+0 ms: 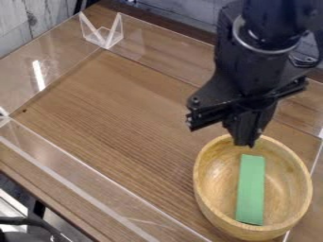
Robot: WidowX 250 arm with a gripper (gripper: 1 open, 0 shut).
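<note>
My black gripper (247, 129) points down over the back rim of a round wooden bowl (209, 189). It is shut, with nothing showing between its fingers, though their tips are dark and hard to make out. A long green block (250, 189) lies inside the bowl, below and in front of the gripper.
The wooden work surface (113, 123) is bare left of and behind the bowl. A clear plastic bracket (104, 30) stands at the back left corner. Clear edging runs along the left and front of the surface.
</note>
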